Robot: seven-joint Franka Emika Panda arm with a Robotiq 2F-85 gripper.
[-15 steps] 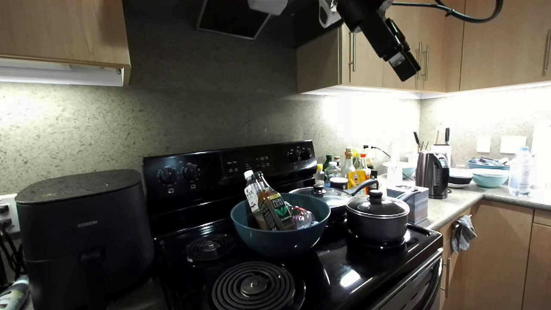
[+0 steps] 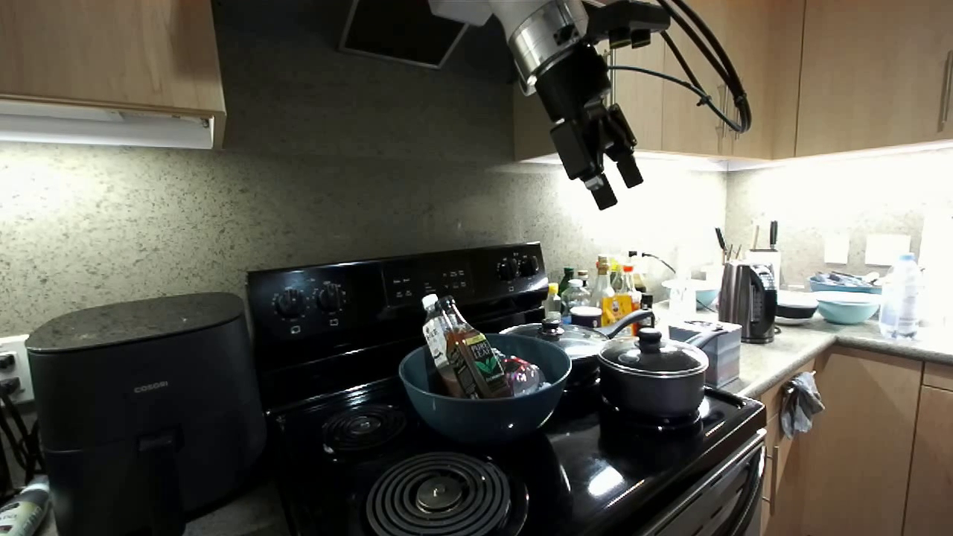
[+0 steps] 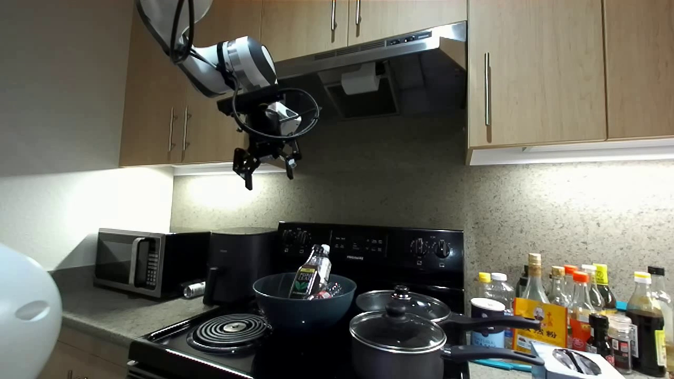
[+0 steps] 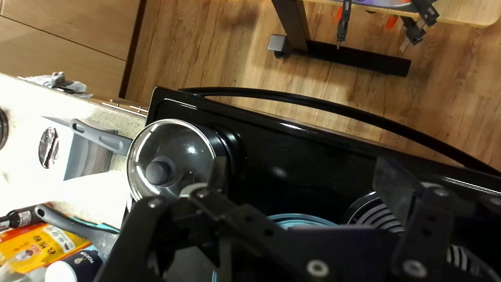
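High above the stove, my gripper (image 2: 618,187) (image 3: 269,180) stands open and points down, with nothing between its fingers. In the wrist view its dark fingers (image 4: 393,181) are spread wide over the stovetop. Well below it, a blue bowl (image 2: 482,418) (image 3: 303,310) rests on the stove. Inside lean a brown Pure Leaf bottle (image 2: 476,357) (image 3: 306,278) and a second bottle with a white cap (image 2: 429,302). A clear plastic piece with red on it (image 2: 525,375) lies beside them. Only slivers of the bowl's rim (image 4: 300,217) show in the wrist view; the bottles are hidden there.
A lidded pot (image 2: 652,380) (image 4: 176,157) and a lidded pan (image 3: 402,303) stand right of the bowl, handles reaching toward the counter. A black air fryer (image 2: 147,402) is on the left. The front-left coil burner (image 2: 438,491) is bare. The range hood (image 3: 392,69) hangs above.
My gripper has moved left and somewhat lower in exterior view 1, and its wrist has turned so both fingers now show apart. The bowl and bottles have not moved.
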